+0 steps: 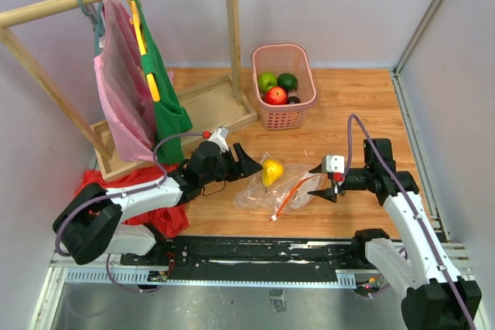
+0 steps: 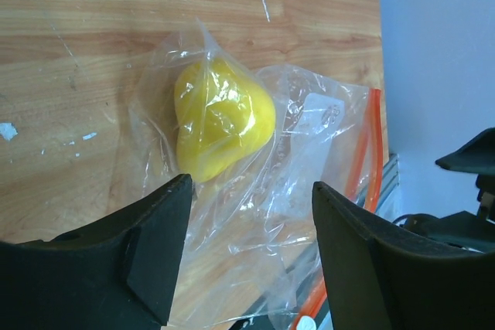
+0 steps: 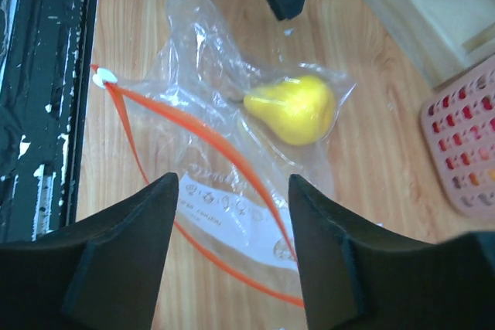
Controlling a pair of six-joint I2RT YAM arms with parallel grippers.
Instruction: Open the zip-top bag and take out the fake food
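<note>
A clear zip top bag (image 1: 255, 199) with an orange zip lies on the wooden table, holding a yellow pear-like fruit (image 1: 272, 171). My left gripper (image 1: 246, 161) hangs open at the bag's left, beside the fruit; in the left wrist view the fruit (image 2: 223, 117) shows through the plastic ahead of its fingers. My right gripper (image 1: 325, 183) is open over the bag's right part; in the right wrist view the orange zip (image 3: 203, 130) runs between and beyond its fingers, with the fruit farther off.
A pink basket (image 1: 282, 117) with several fruits stands at the back. A wooden rack (image 1: 230, 5) with hanging cloths and a tray fills the left, a red cloth (image 1: 174, 219) below it. Bare table lies to the back right.
</note>
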